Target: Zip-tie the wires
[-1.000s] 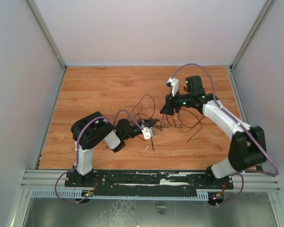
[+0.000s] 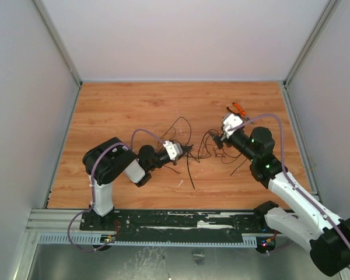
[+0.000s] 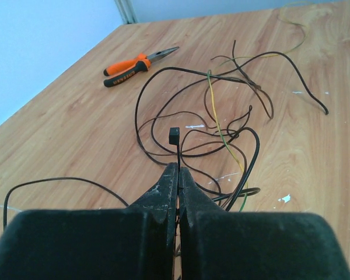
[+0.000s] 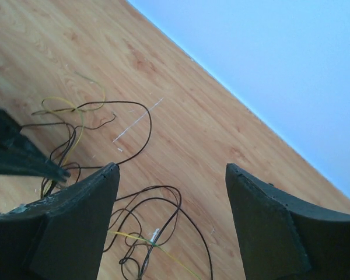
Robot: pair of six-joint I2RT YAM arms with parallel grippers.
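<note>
Black and yellow wires (image 3: 216,111) lie in a loose tangle on the table beyond my left gripper. That gripper is shut on a thin black zip tie, whose square head (image 3: 174,136) rises above the fingertips. In the top view the zip tie's tail (image 2: 190,175) extends toward the front of the table from the left gripper. Whether it loops around the wires, I cannot tell. My right gripper stands open above the wires on the right, nothing between its fingers. The left gripper's dark tip reaches in at the left of the right wrist view.
Orange-handled pliers (image 2: 239,109) lie at the back right, close behind the right gripper. Clear wooden table (image 2: 122,111) spreads across the back left. Walls border the table at the back and sides.
My right gripper has drawn away to the right from the left gripper, and the pliers show more now. The left gripper has turned slightly, its zip tie tail swinging a little to the right.
</note>
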